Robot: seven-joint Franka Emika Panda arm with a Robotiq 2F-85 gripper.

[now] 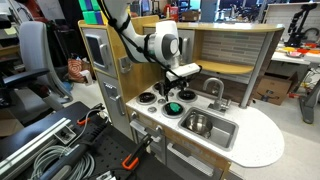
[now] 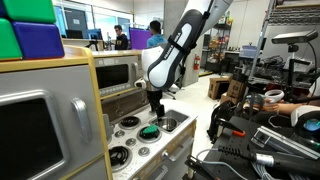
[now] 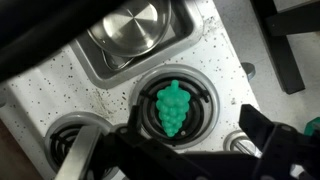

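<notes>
A green toy shaped like a bunch of grapes (image 3: pixel 173 108) lies on a dark burner of the toy stove. It also shows as a green patch (image 1: pixel 174 107) in exterior view 1 and a small green lump (image 2: pixel 150 132) in exterior view 2. Above the stove hangs my gripper (image 1: pixel 171 88), open, with its fingers pointing down. In the wrist view the dark fingers of the gripper stand apart on either side of the green toy, and nothing is held between them.
A metal pot (image 3: pixel 130 24) sits in the sink (image 1: pixel 219 132), beside the faucet (image 1: pixel 219 90). Several other burners are bare, such as the rear one (image 1: pixel 185 92). A shelf (image 1: pixel 225 67) rises behind the stove, and a tall cabinet (image 1: pixel 102 50) stands at its left.
</notes>
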